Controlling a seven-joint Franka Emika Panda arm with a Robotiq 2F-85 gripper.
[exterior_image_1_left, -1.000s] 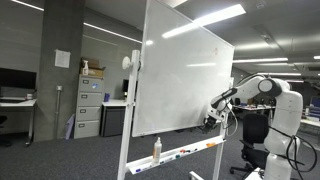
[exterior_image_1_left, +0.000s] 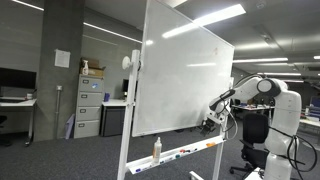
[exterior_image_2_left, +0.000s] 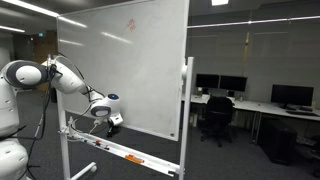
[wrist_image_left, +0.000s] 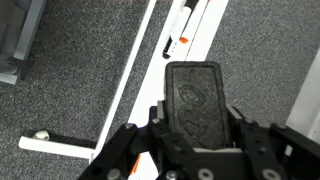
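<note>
In the wrist view a black block with rounded corners (wrist_image_left: 195, 98), resembling a whiteboard eraser, fills the space in front of my gripper, which is shut on it. Exterior view 2 puts my gripper (exterior_image_2_left: 114, 124) low at the left of the whiteboard (exterior_image_2_left: 135, 75), above its tray (exterior_image_2_left: 150, 160). A faint reddish mark (exterior_image_2_left: 131, 24) shows near the board's top. From exterior view 1 the gripper (exterior_image_1_left: 209, 125) appears by the board's lower right corner, small and dark; contact with the board cannot be told.
Several markers and a spray bottle (exterior_image_1_left: 157, 150) are on the tray (exterior_image_1_left: 145, 164). A marker (wrist_image_left: 178, 32) lies on the tray beneath my gripper. The stand's foot (wrist_image_left: 55, 147) reaches across the carpet. Office chairs (exterior_image_2_left: 217, 120) and desks are further back.
</note>
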